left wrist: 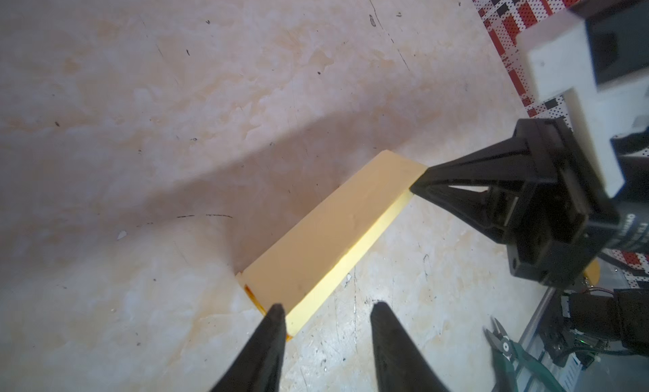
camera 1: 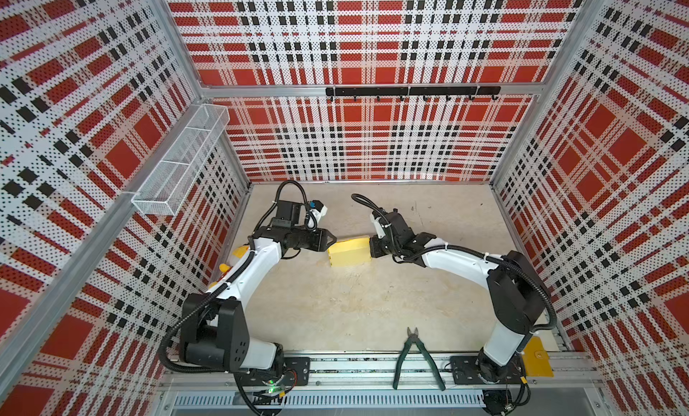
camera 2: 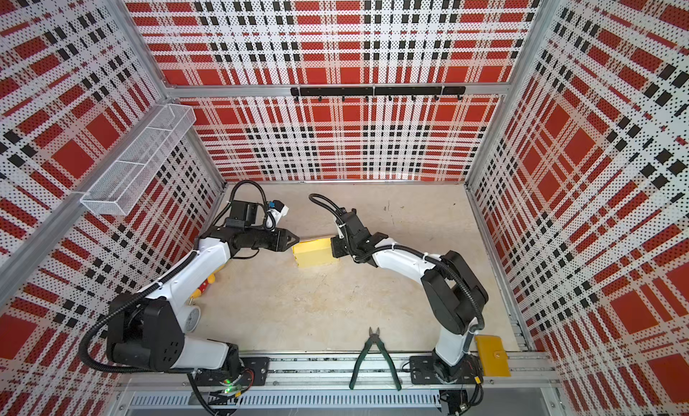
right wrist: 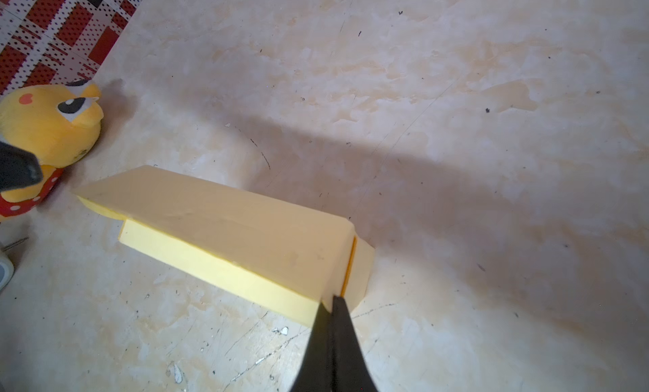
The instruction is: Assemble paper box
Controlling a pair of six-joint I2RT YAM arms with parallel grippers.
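Observation:
The yellow paper box point(camera 1: 350, 252) lies on the table between my two grippers. In the right wrist view, its top panel point(right wrist: 236, 216) covers the body, and a flap at the panel's left end sticks out past the front wall point(right wrist: 202, 263). My left gripper is open at the box's left end, one fingertip near the lower corner, nothing between its fingers. At the opposite end, my right gripper is shut with its tips against the top panel's corner. Whether a thin paper edge is caught there, I cannot tell.
Pliers point(camera 1: 416, 358) lie at the front edge of the table. A yellow plush toy point(right wrist: 50, 125) sits at the left side, near a white round object point(camera 2: 188, 318). The table in front of and behind the box is clear.

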